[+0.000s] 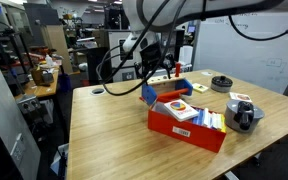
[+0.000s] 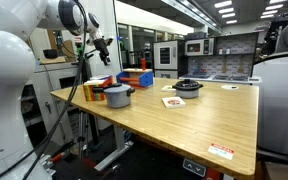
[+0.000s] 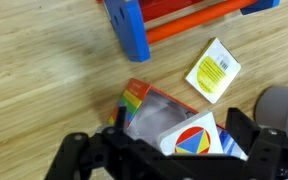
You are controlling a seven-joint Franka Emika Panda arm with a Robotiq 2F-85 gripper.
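Note:
My gripper stands open over a red box (image 1: 189, 132) of mixed items, with its dark fingers (image 3: 242, 132) spread apart. In the wrist view, a white item with a coloured round emblem (image 3: 192, 136) shows between and below them. Nothing is gripped. In exterior view 1 the gripper (image 1: 164, 72) hangs above the box's far side, clear of its contents. Behind the box is a rack with blue ends (image 1: 149, 94) and orange-red bars (image 3: 189, 20).
A silver pot (image 1: 243, 115) stands right beside the box. A white and yellow packet (image 3: 213, 70) lies on the wood near it. Farther back is a dark pot (image 1: 221, 83). The left part of the table (image 1: 104, 130) is bare.

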